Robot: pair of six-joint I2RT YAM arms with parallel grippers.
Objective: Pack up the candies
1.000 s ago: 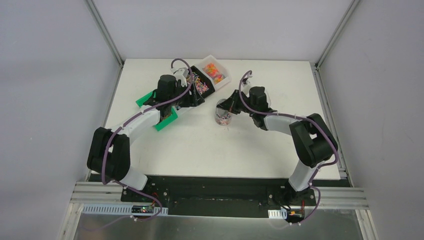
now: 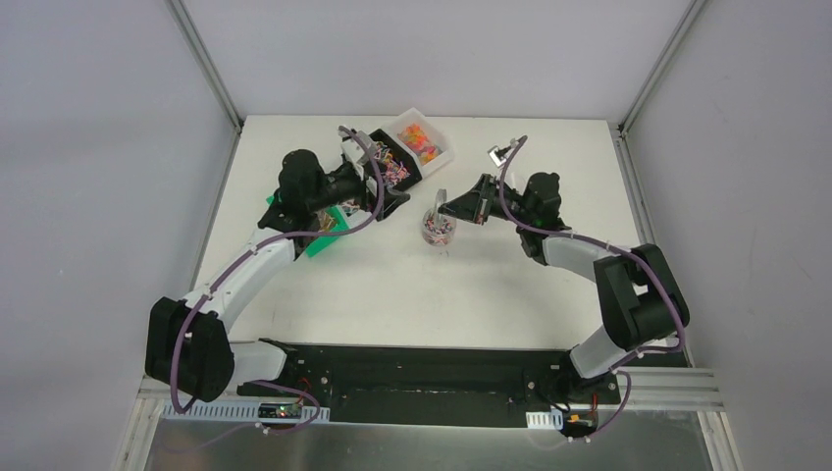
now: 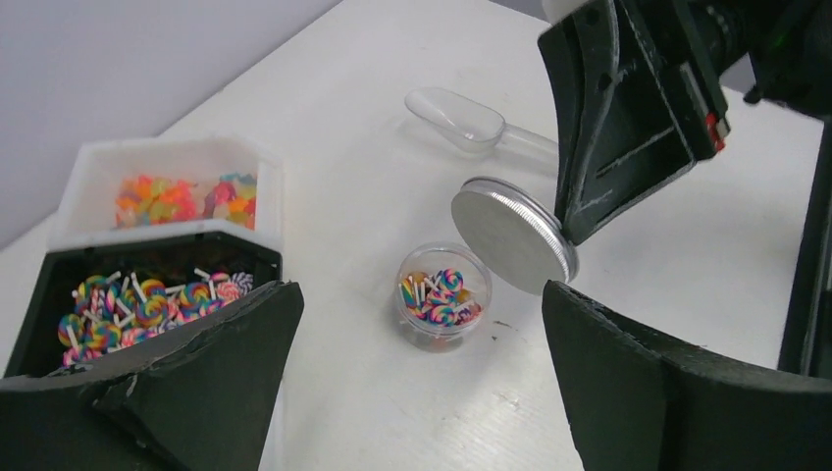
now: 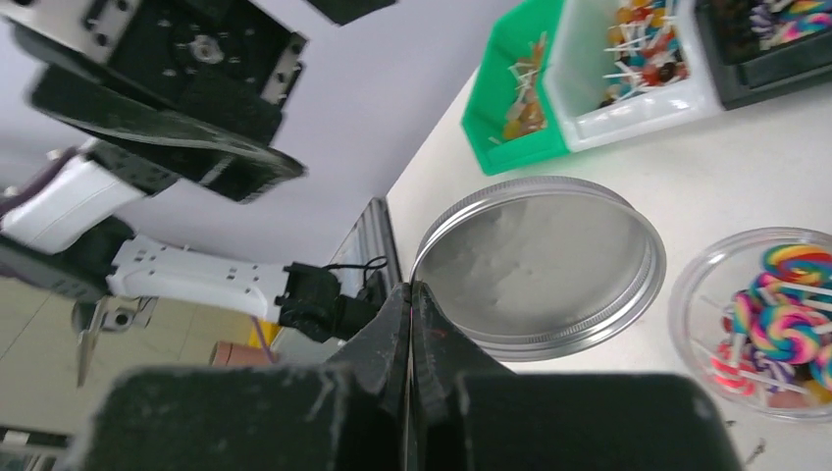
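Note:
A clear round jar point(image 3: 417, 339) stands upright on the white table with several lollipops point(image 3: 441, 296) inside, its mouth uncovered. My right gripper is shut on the rim of a silver lid point(image 4: 538, 263), which hangs tilted above and beside the jar. In the left wrist view the lid point(image 3: 510, 234) shows its flat face towards the jar, apart from it. My left gripper is open with nothing between its fingers; it hovers left of the jar, over the candy bins.
A black bin point(image 3: 29, 329) holds lollipops, and behind it a white bin point(image 3: 265, 191) holds bright candies. A green bin point(image 4: 535, 147) and another white bin point(image 4: 643, 116) stand beside them. Behind the jar lies a clear scoop point(image 3: 456, 118). The front table is clear.
My right gripper has moved right and back from over the jar, and the lid now tilts steeply. The left arm has shifted a little left after a small move right.

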